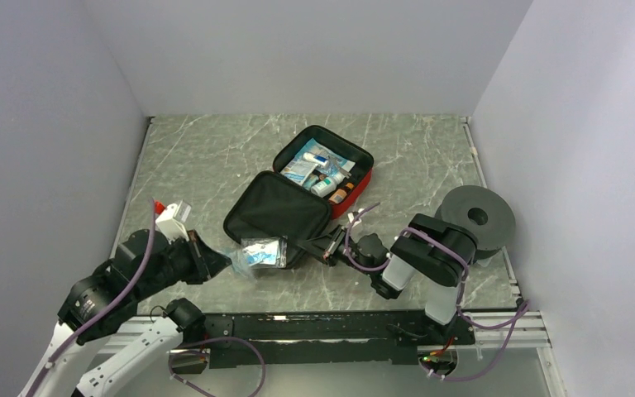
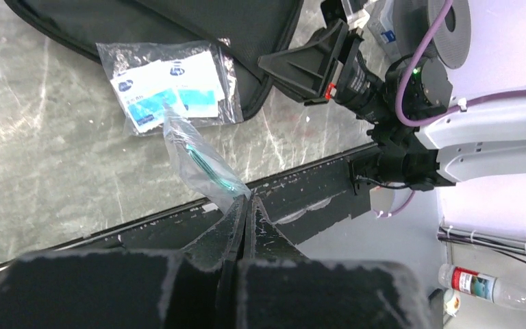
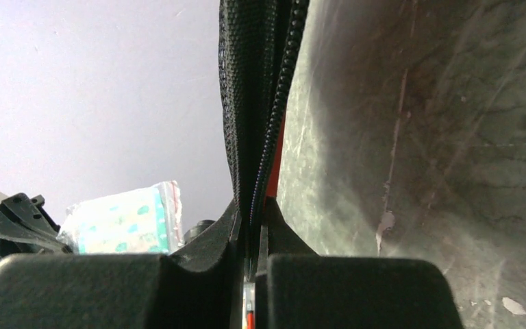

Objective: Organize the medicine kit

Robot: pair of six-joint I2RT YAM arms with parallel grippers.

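Observation:
The medicine kit [image 1: 370, 180] lies open, its red-sided half filled with supplies and its black lid [image 1: 277, 207] folded out toward the front. My left gripper is shut on the edge of a clear packet [image 2: 202, 161] with teal contents, held up in front of the lid. Another clear bag [image 2: 171, 92] with white and blue sachets rests partly on the lid's front edge. At the lid's front right, my right gripper [image 1: 324, 251] is shut on its black fabric [image 3: 264, 89], whose zippered edge runs between the fingers in the right wrist view.
A grey roll [image 1: 475, 219] stands at the right side of the table. Free marble surface [image 1: 190, 157] lies left of the kit. A black rail [image 1: 298, 325] borders the front edge.

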